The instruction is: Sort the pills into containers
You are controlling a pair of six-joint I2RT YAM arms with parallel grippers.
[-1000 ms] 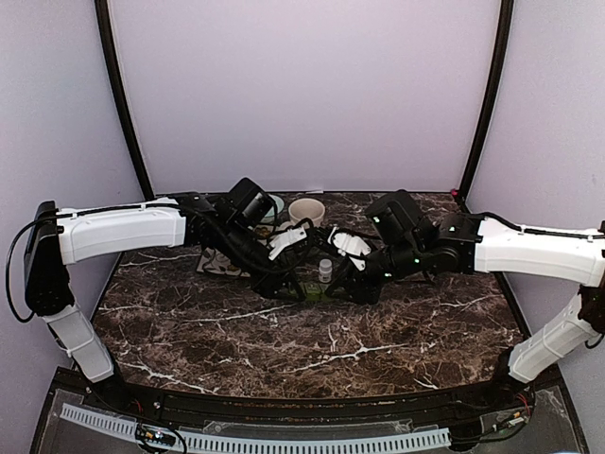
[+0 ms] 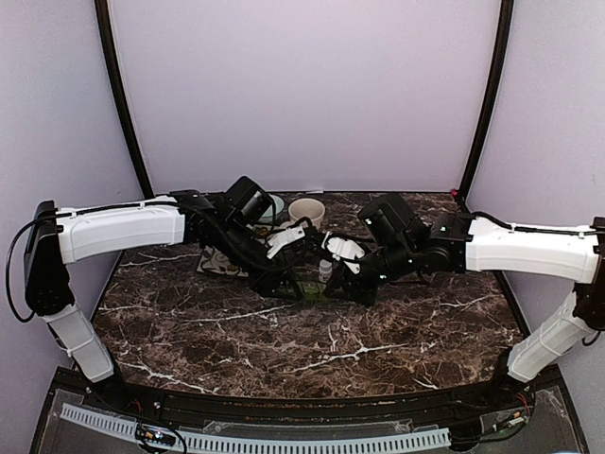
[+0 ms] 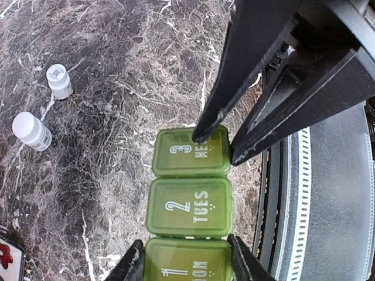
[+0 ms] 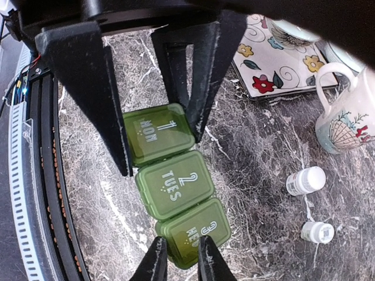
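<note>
A green pill organizer shows three lidded compartments, MON [image 3: 187, 261], TUES [image 3: 188, 208] and WED [image 3: 184, 158]. My left gripper is shut on the MON compartment at one end. My right gripper is at the WED end, its fingers part open and at that compartment's edge; whether they grip it is unclear. Two white pill bottles, one larger [image 4: 304, 180] and one smaller [image 4: 316, 232], stand beside the organizer. In the top view both grippers meet at the middle, largely hiding the organizer.
A flowered tray [image 4: 263, 70] and a shell-patterned mug [image 4: 343, 123] are behind the organizer. The table's front edge and rail [image 3: 302, 205] lie beyond it on the other side. Bare marble [image 2: 312, 350] is clear in front.
The right arm has shifted very slightly at the middle, around the organizer's end. The left arm looks unchanged.
</note>
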